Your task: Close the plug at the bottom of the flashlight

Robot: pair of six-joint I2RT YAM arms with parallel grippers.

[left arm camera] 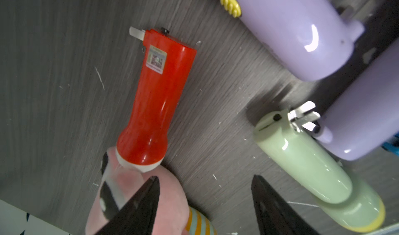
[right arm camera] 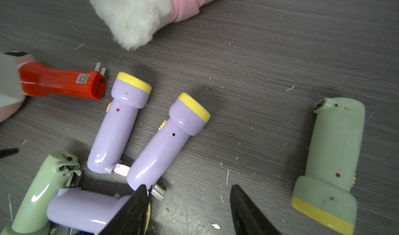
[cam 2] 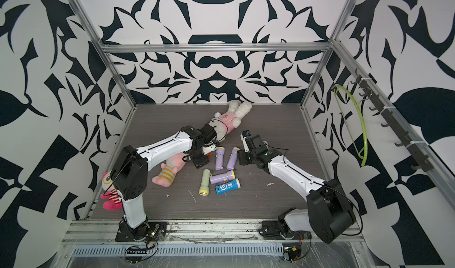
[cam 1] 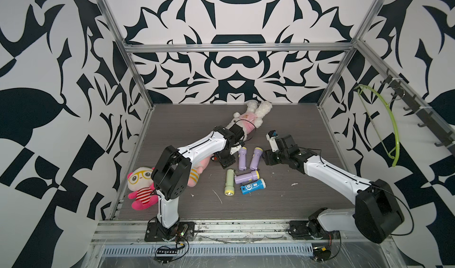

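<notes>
Lying on the table, a red flashlight [left arm camera: 158,95] has its metal prongs [left arm camera: 137,33] sticking out of its base. Two purple flashlights [right arm camera: 114,122] [right arm camera: 168,139] lie side by side, a folding prong set showing at each lower end. A green flashlight [left arm camera: 307,156] with prongs out touches another purple one [right arm camera: 83,210]. My left gripper hovers over this group, fingers apart and nothing between them. To the right of the purple pair, my right gripper hangs above the table, its fingers spread and empty.
A blue flashlight [cam 1: 253,186] lies at the front of the group. Plush toys lie around: a pink one [left arm camera: 166,197] against the red flashlight, a white bear [cam 1: 246,121] behind, an owl [cam 1: 141,187] at left. Another green flashlight [right arm camera: 336,143] rests at right.
</notes>
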